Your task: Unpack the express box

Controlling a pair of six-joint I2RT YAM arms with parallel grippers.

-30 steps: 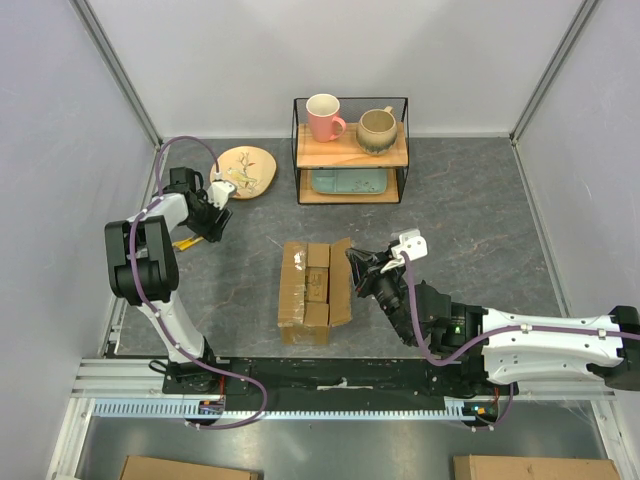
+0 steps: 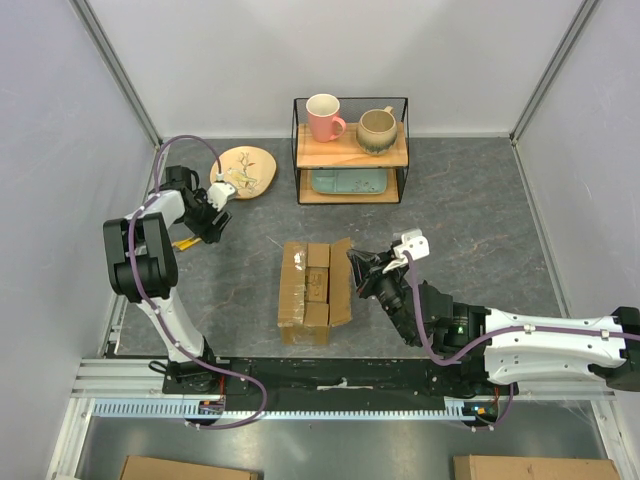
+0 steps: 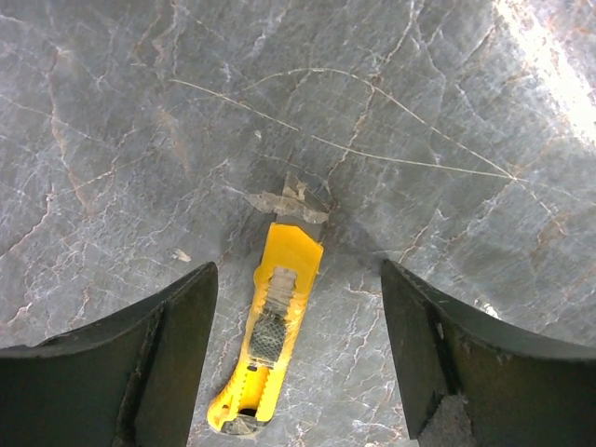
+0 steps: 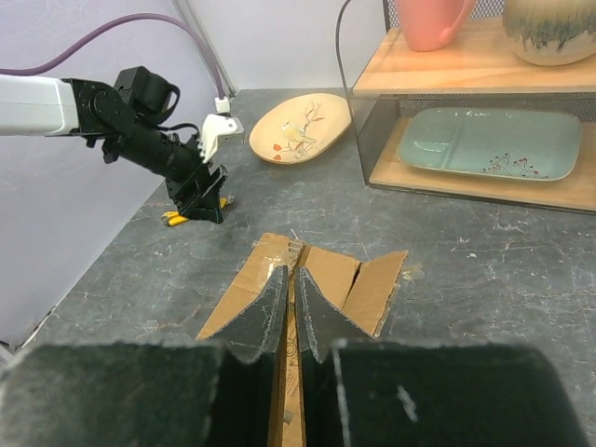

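Observation:
A cardboard box (image 2: 292,285) lies in the middle of the table, top flaps folded up, taped. A yellow box cutter (image 3: 277,307) rests on the table at the left, with my left gripper (image 2: 213,234) low over it; in the left wrist view its fingers stand apart on either side of the cutter, open, not visibly gripping it. My right gripper (image 2: 360,277) hangs just right of the box; in the right wrist view (image 4: 296,279) its fingertips are close together above the box, with only a narrow gap, if any, between them.
A wire-framed wooden shelf (image 2: 350,155) at the back holds a pink mug (image 2: 322,118), a beige mug (image 2: 375,131) and a teal tray (image 2: 348,181). A patterned plate (image 2: 255,170) lies left of it. The table's right side (image 2: 480,230) is clear.
The left arm has shifted very slightly over the box cutter. The box and right arm look the same.

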